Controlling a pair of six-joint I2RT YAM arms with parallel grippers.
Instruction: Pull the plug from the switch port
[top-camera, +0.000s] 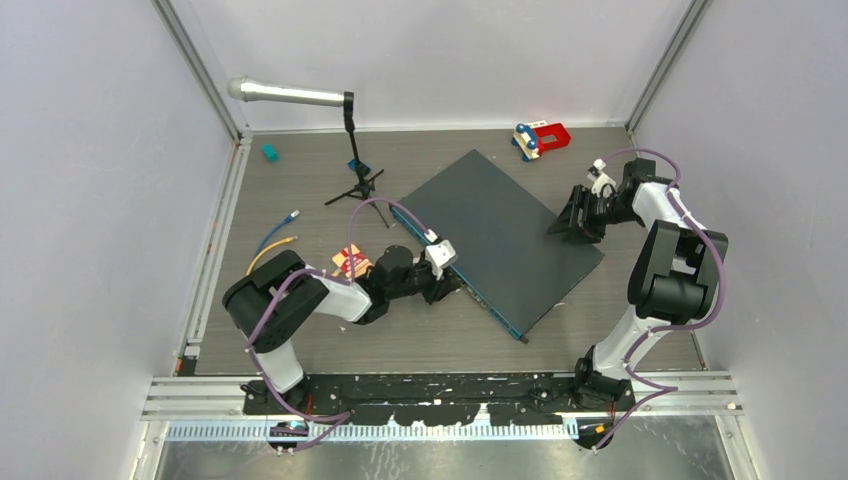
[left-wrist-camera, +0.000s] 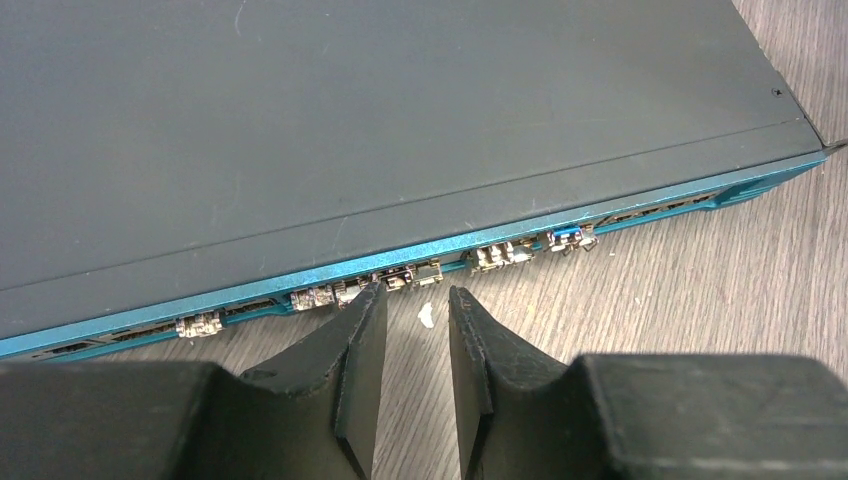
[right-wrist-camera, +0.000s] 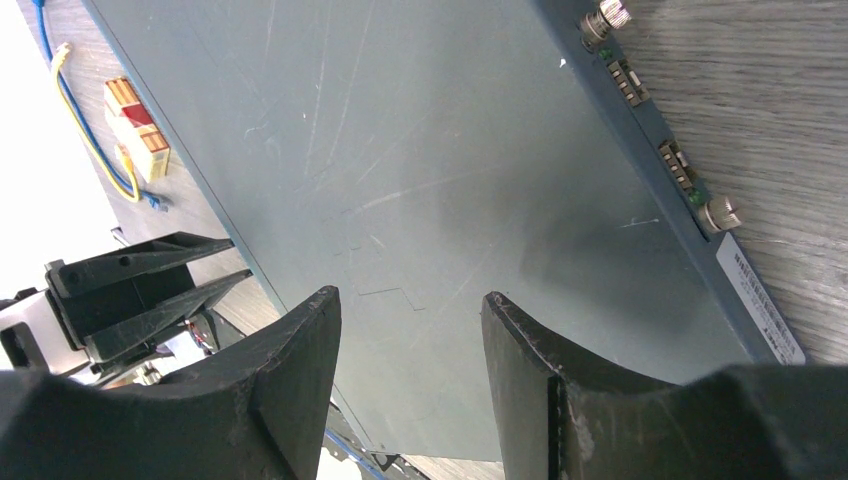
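A large dark grey switch (top-camera: 490, 230) lies diagonally on the table, its teal port edge (left-wrist-camera: 680, 190) toward my left arm. Several metal plugs (left-wrist-camera: 497, 255) sit along that edge. My left gripper stands open just in front of the ports, nothing between its fingertips. My right gripper is open over the switch's top near its far right side, holding nothing. From the right wrist view, the left gripper shows beside the opposite edge.
Blue (top-camera: 278, 227) and yellow (top-camera: 270, 249) cables and a small box (top-camera: 350, 258) lie at left. A microphone on a stand (top-camera: 362, 186) is at back left, a red toy (top-camera: 553, 137) at back right. Bare table lies below the switch.
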